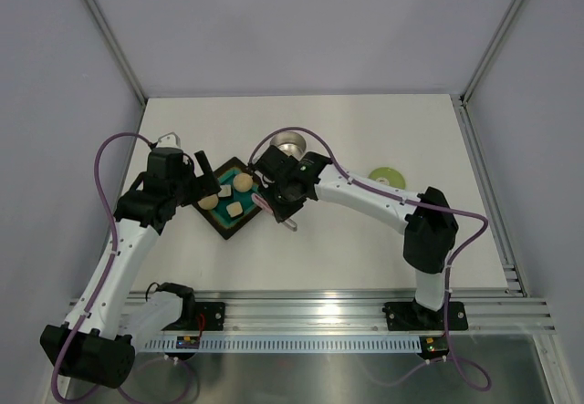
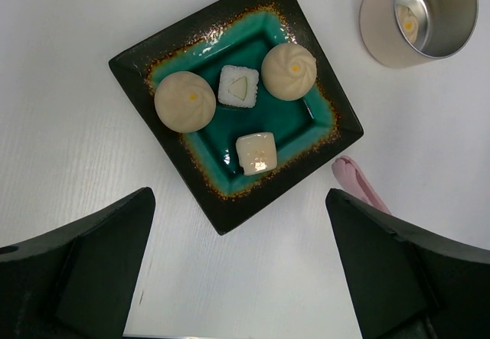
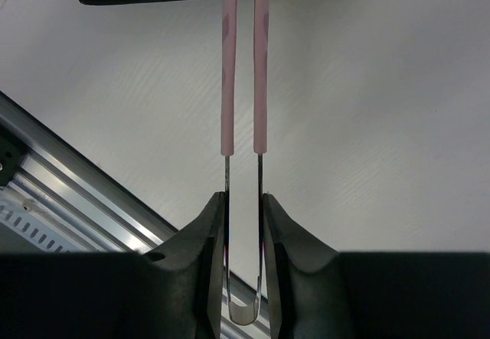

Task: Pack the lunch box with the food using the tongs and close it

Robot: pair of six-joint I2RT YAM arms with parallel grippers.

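Observation:
A square dark-rimmed teal plate [image 2: 207,201] holds two round buns [image 2: 185,102] [image 2: 289,71], a rice cube [image 2: 238,86] and a glossy cube [image 2: 256,153]. A steel cup [image 2: 375,25] stands at upper right in the left wrist view, a bun inside. My left gripper hangs open over the plate's left part, nothing between its fingers. My right gripper is at the plate's right side, closed around pink-tipped tongs [image 3: 260,79], whose tips reach the dark plate edge in the right wrist view.
A green disc [image 1: 387,174] lies on the right of the table, partly behind the right arm. The front of the table is mostly clear, with a metal rail along its edge.

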